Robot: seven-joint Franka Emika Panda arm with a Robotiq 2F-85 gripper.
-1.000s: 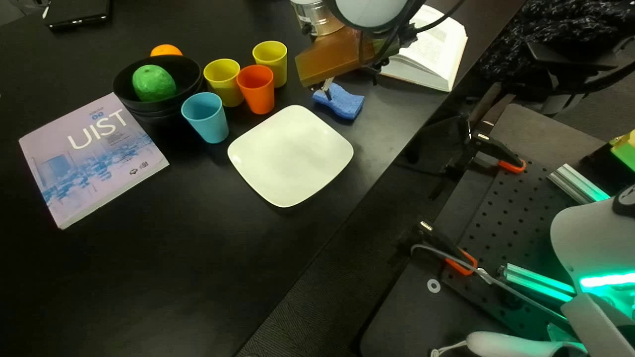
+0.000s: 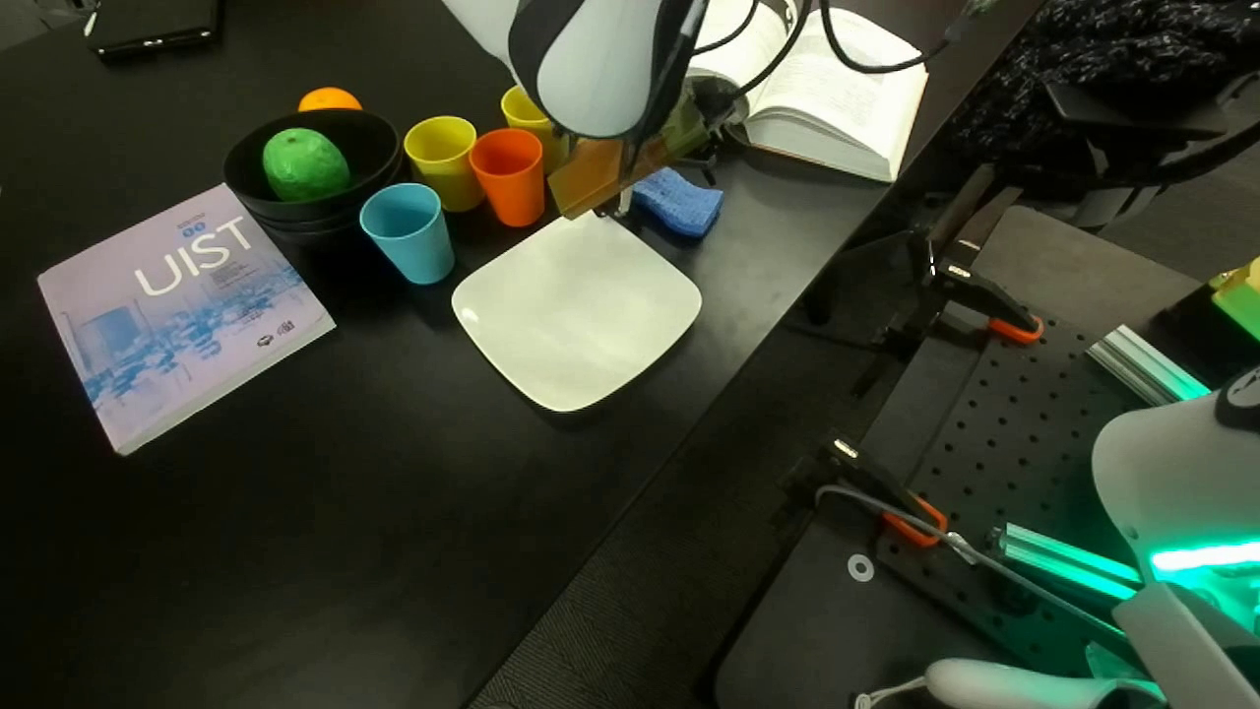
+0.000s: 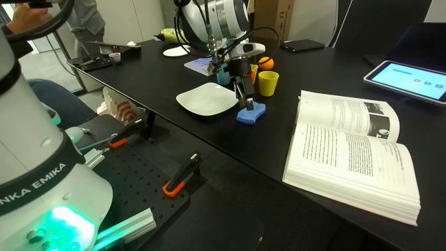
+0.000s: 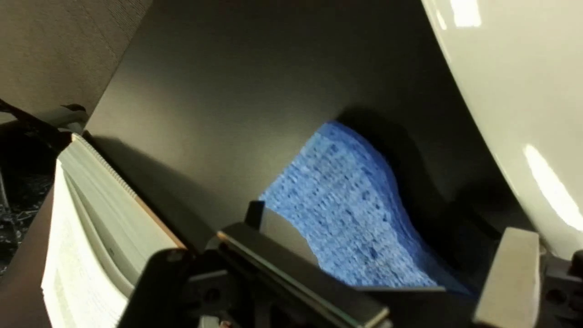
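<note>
The blue sponge [image 2: 681,202] lies flat on the black table, just behind the right corner of the white square plate [image 2: 576,309]. My gripper [image 3: 245,102] points down at the sponge's plate side, its fingertips low by the edge. In the wrist view the fingers stand wide apart, and one pale finger pad [image 4: 509,279] shows near the plate's rim. The sponge [image 4: 350,202] reaches down into the space between the fingers, its near end partly hidden by the gripper. Nothing is gripped. Whether a fingertip touches the sponge I cannot tell.
An orange cup [image 2: 510,177], a blue cup [image 2: 408,234] and yellow cups [image 3: 268,83] stand close to the arm. Black bowls [image 2: 242,177] hold a green fruit [image 2: 305,164]. An open book [image 3: 351,167] lies on the sponge's other side. The table's front-left part is clear.
In exterior view 1 my arm and gripper have shifted left, toward the cups and plate, and turned. The arm now covers part of the rear yellow cup. Sponge and plate have not moved.
</note>
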